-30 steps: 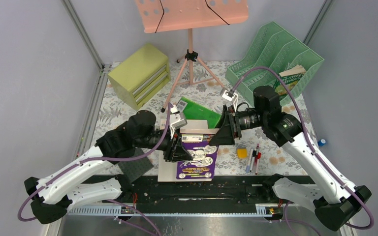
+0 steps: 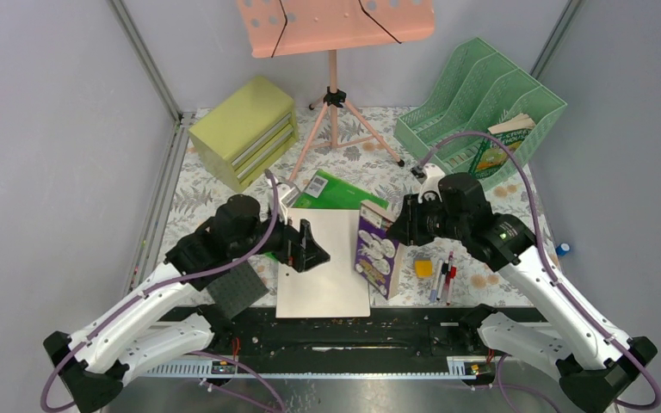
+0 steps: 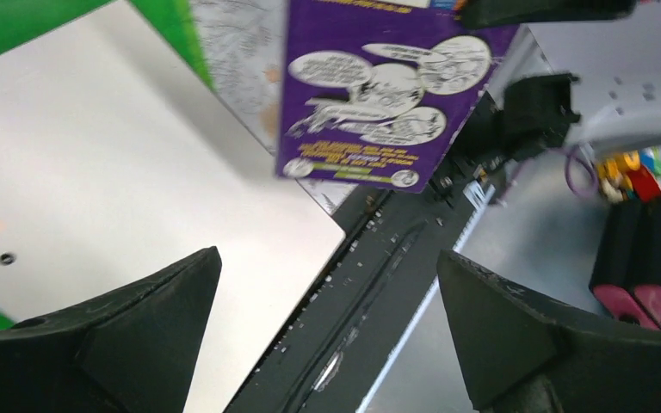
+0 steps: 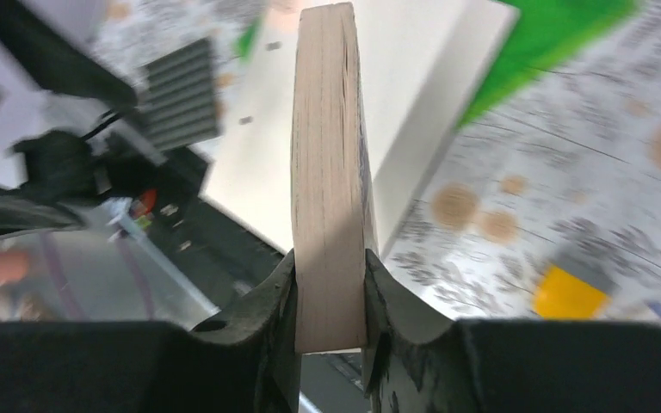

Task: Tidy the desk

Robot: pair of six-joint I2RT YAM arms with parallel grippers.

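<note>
A thick purple book point(image 2: 377, 254) hangs tilted above the desk, its printed cover facing left and up. My right gripper is shut on the book, and in the right wrist view the pale page block point(image 4: 327, 129) stands between its fingers. Over the white board point(image 2: 318, 292), my left gripper is open with nothing between its fingers, apart from the book. Beneath the white board lies a green book point(image 2: 336, 191), partly covered. At the back right, a green file rack point(image 2: 447, 99) holds another green book point(image 2: 503, 142) in its right compartment.
Pens point(image 2: 444, 280) and a yellow block point(image 2: 423, 268) lie right of the purple book. A yellow-green drawer box point(image 2: 245, 129) and a pink music stand point(image 2: 334, 120) stand behind. At the left front is a dark grey pad point(image 2: 237, 288).
The purple book has left the left gripper's side and swung right and downward in my right gripper, turning edge-on. My left gripper has opened and drawn slightly left.
</note>
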